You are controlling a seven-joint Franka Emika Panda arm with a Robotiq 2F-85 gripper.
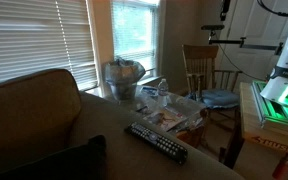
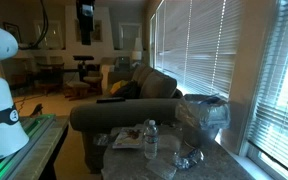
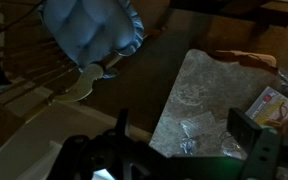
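Note:
My gripper hangs high, looking down on a small grey table [image 3: 196, 88] and the floor. In the wrist view its dark fingers [image 3: 246, 138] stand wide apart at the lower edge, with nothing seen held between them. A clear bottle [image 2: 150, 138] stands upright on the table, beside colourful flat packets [image 2: 127, 138] and crumpled clear plastic [image 2: 189, 158]. Behind these is a bin [image 2: 202, 117] with a plastic liner. The gripper is well above and apart from all of them.
A long dark remote [image 1: 156, 142] lies on the brown sofa [image 1: 94, 135]. A wooden chair [image 1: 200, 62] with a blue cushion [image 3: 94, 28] stands near the table. Window blinds [image 1: 34, 38] line the wall. Open floor [image 3: 134, 92] shows between chair and table.

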